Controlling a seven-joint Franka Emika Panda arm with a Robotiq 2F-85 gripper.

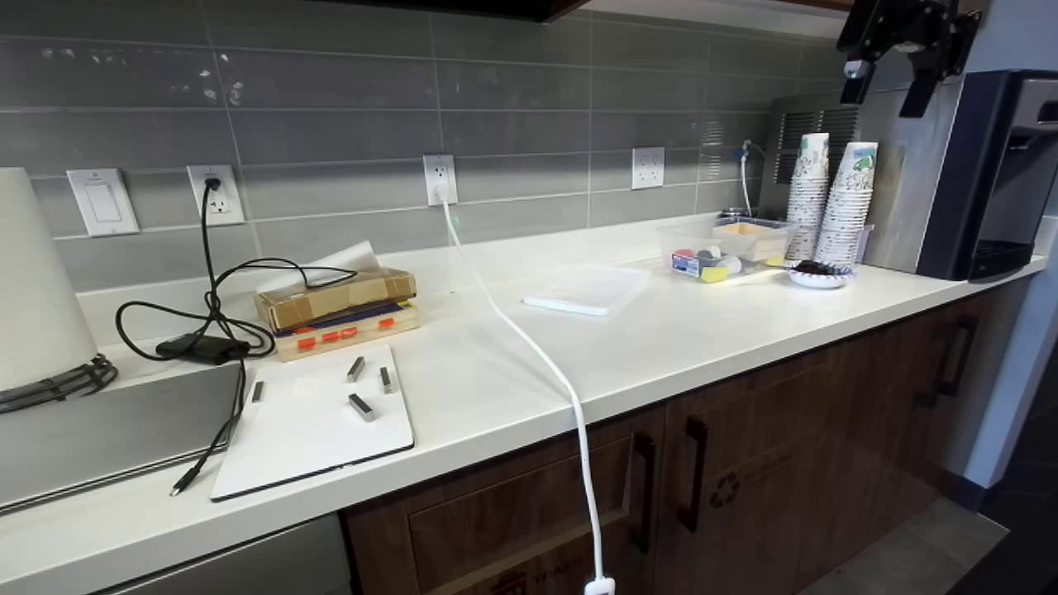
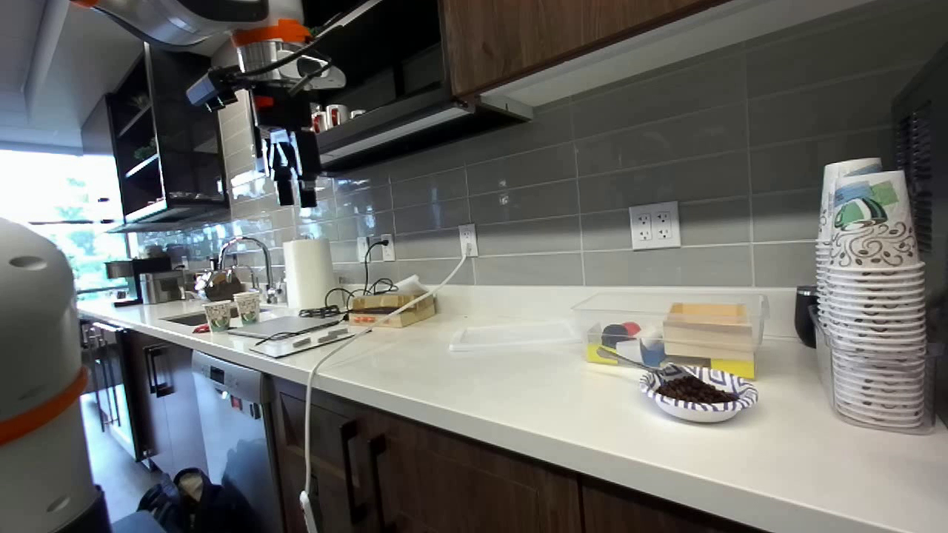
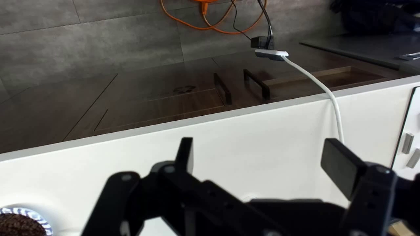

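High above the counter, my gripper [image 1: 885, 96] stands open, its two fingers well apart. The wrist view looks down past the open gripper with bare counter between its fingers. A patterned bowl [image 2: 699, 410] of dark brown granules, with a spoon [image 2: 624, 358] leaning in it, rests on the counter; part of it shows at the lower left of the wrist view. On a whiteboard [image 1: 307, 436] at the counter's left lie several small metal-grey blocks. My gripper touches none of these.
Stacked paper cups [image 1: 843, 213] and a clear bin [image 2: 582, 311] stand near the bowl. A white lid [image 1: 575, 292] lies mid-counter. One white cable [image 1: 536, 347] crosses the counter and hangs over its front edge. Cabinets [image 2: 524, 53] overhang the back. Bare counter lies between lid and bowl.
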